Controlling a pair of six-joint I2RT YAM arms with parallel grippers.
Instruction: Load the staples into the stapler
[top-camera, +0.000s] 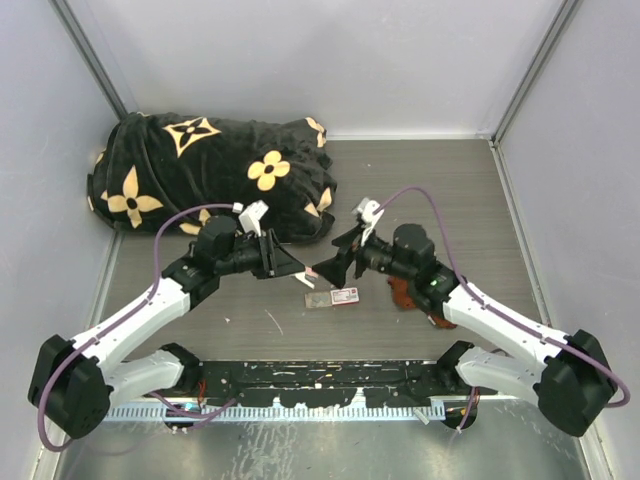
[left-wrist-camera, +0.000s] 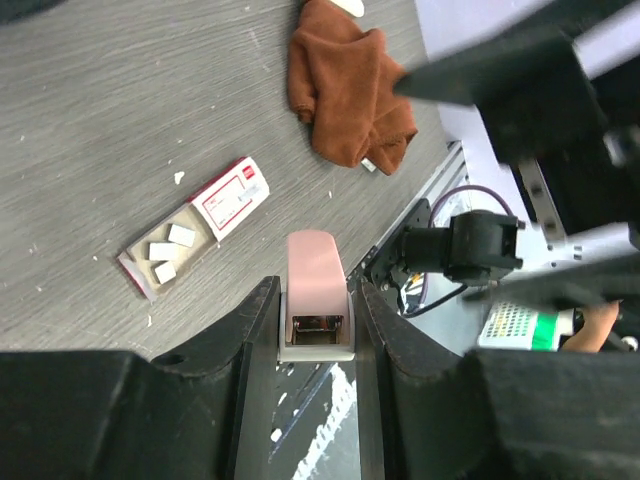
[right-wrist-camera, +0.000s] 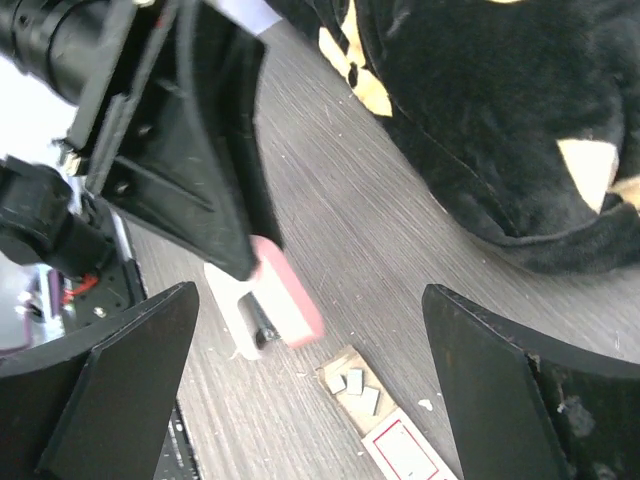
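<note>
A small pink-and-white stapler (left-wrist-camera: 315, 262) is clamped between my left gripper's (left-wrist-camera: 316, 310) fingers, above the table. From the right wrist view, the pink part (right-wrist-camera: 290, 305) and the white part (right-wrist-camera: 232, 312) stand apart, with a dark gap between them. My right gripper is spread wide, its fingers on either side of the stapler without visible contact. Below lies an open staple box (left-wrist-camera: 232, 198), red and white, its grey tray (left-wrist-camera: 195, 222) holding a few small staple blocks (left-wrist-camera: 163, 251). Whether staples sit inside the stapler I cannot tell.
A brown cloth (left-wrist-camera: 345, 85) lies crumpled to the right of the box. At the back left is a large black cushion (top-camera: 215, 170) with a cream flower pattern. Bare table (top-camera: 400, 190) stretches across the back right.
</note>
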